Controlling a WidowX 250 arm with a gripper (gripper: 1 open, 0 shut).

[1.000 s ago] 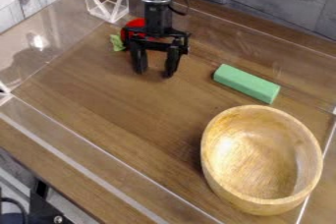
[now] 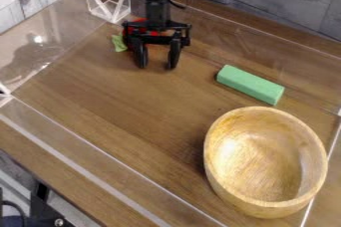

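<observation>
My black gripper (image 2: 156,56) hangs at the back centre of the table, its fingers pointing down and apart. Behind it a red object (image 2: 132,28) is mostly hidden, with a small light-green piece (image 2: 118,43) at its left. I cannot tell whether anything is between the fingers. To the right lies a green block (image 2: 249,85). A large wooden bowl (image 2: 264,171) stands at the front right.
A clear wire-like stand or container (image 2: 108,5) sits at the back left. The middle and front left of the wooden table (image 2: 127,121) are clear. A wall edge runs along the back right.
My gripper has shifted slightly up and back in the view. The other things look unmoved.
</observation>
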